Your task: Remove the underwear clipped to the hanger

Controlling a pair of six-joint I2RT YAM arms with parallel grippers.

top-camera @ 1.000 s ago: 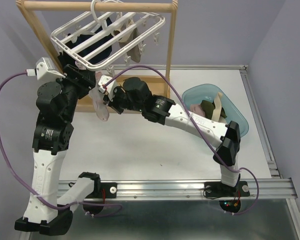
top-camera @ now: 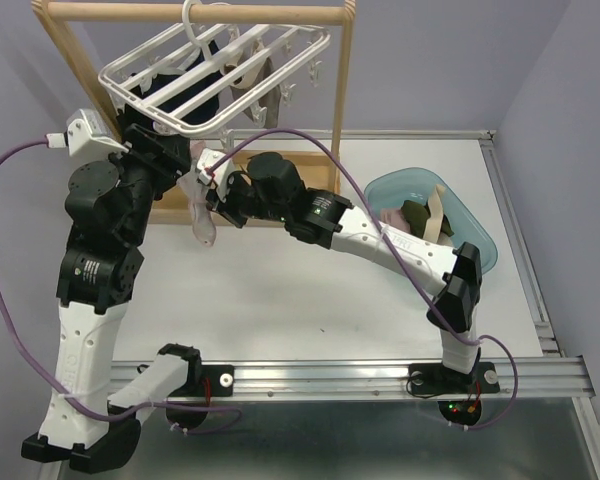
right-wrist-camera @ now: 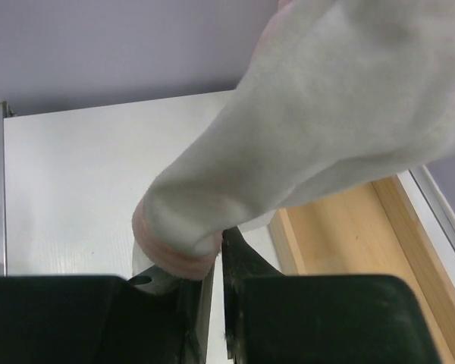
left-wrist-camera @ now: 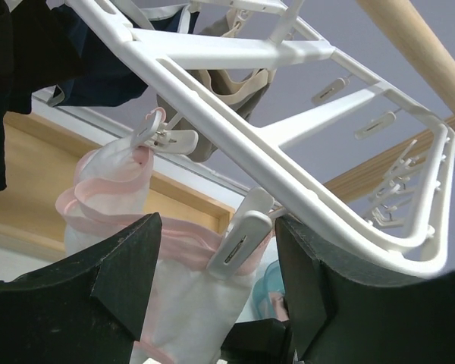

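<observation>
White underwear with pink trim point(left-wrist-camera: 189, 303) hangs by its waistband from two white clips of the hanger point(left-wrist-camera: 205, 91). In the left wrist view, the nearer clip point(left-wrist-camera: 241, 241) sits between the fingers of my left gripper, which is part open with space on either side of the clip. The farther clip point(left-wrist-camera: 163, 138) pinches the other end of the waistband. My right gripper is shut on the underwear's lower pink edge point(right-wrist-camera: 174, 254), seen in the right wrist view. From the top, the underwear point(top-camera: 202, 205) stretches down between both arms.
Dark garments point(left-wrist-camera: 106, 64) and a beige-grey one point(left-wrist-camera: 227, 87) hang on other clips. A wooden rack point(top-camera: 342, 90) carries the hanger. A light blue basket point(top-camera: 410, 185) with a few clothes stands at the right, and the table between is clear.
My left arm has shifted slightly to the left, and the hanger has swung a little with small rocking. The right arm looks unmoved, still on the underwear.
</observation>
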